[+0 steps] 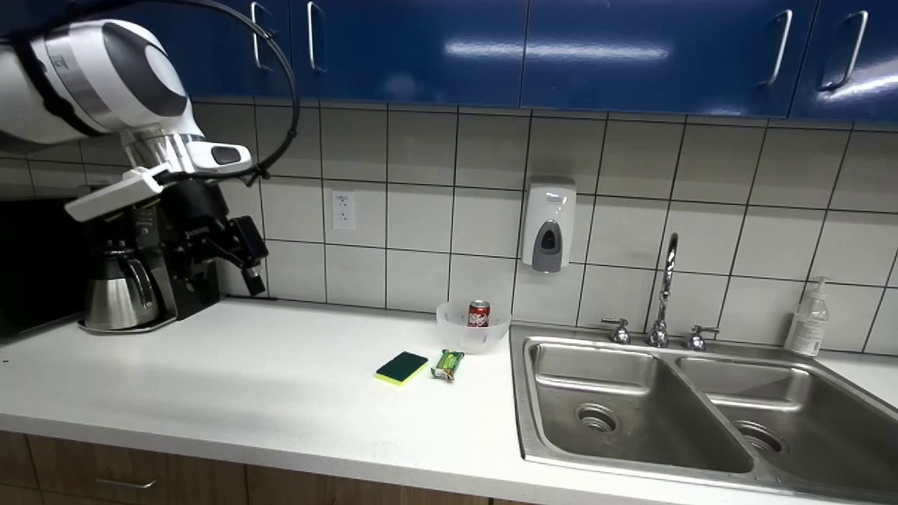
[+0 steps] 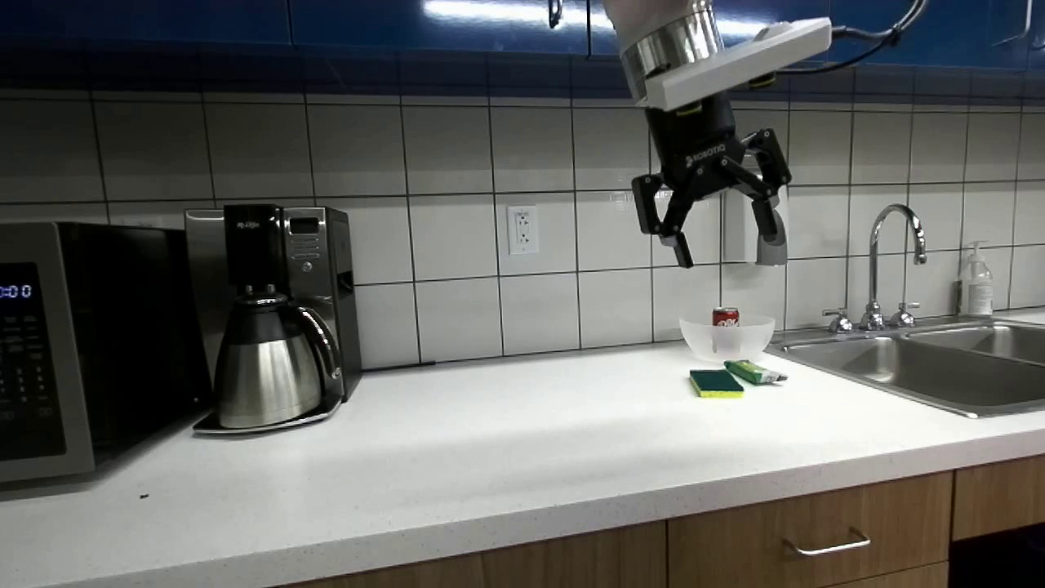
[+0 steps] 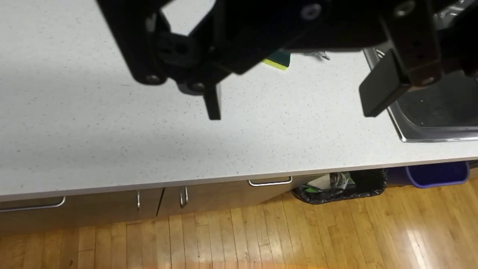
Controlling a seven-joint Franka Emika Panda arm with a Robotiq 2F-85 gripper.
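Observation:
My gripper hangs open high above the counter, with nothing between its fingers. In the wrist view the two fingertips stand wide apart over bare countertop. A green and yellow sponge lies flat on the counter. Just right of it is a snack in a green wrapper. Behind them a translucent white bowl holds a red soda can. From the wrist, only an edge of the sponge shows past the gripper body.
A double steel sink with a faucet fills the right. At the left stand a coffee maker with its steel carafe and a microwave. Blue cabinets hang overhead. Mid-counter is clear.

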